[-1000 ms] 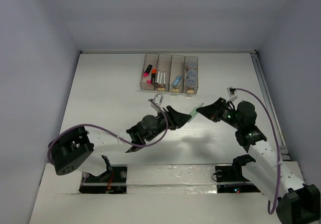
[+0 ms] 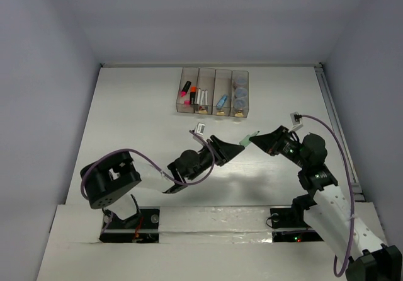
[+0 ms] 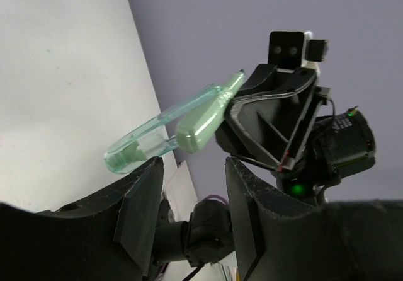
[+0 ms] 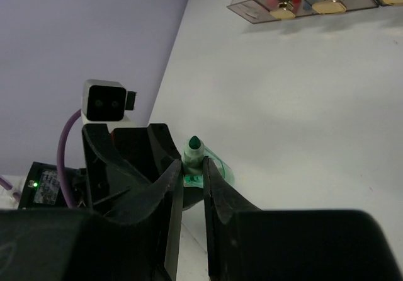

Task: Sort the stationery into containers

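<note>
A pale green stationery item [image 3: 204,123] with a clear greenish loop-shaped part hangs above the table between my two arms. My right gripper is shut on one end of it; a dark green tip shows above the fingers. The left gripper faces the item from the other side, its fingers apart. In the left wrist view the item appears beyond those fingertips, with nothing clearly clamped between them. A clear divided organizer [image 2: 194,91] stands at the back, holding a black-and-pink marker [image 2: 186,88], white sticks [image 2: 201,97] and a blue item [image 2: 221,101].
Round bluish pieces [image 2: 240,93] fill the organizer's right compartment. An orange-and-black marker [image 2: 192,96] lies beside the white sticks, and a small pink piece [image 2: 187,103] is at the left. The white tabletop [image 2: 138,117] is clear around the organizer.
Both grippers and the green item have shifted slightly right since about a second ago. My left arm's elbow swung right. The organizer's contents look the same.
</note>
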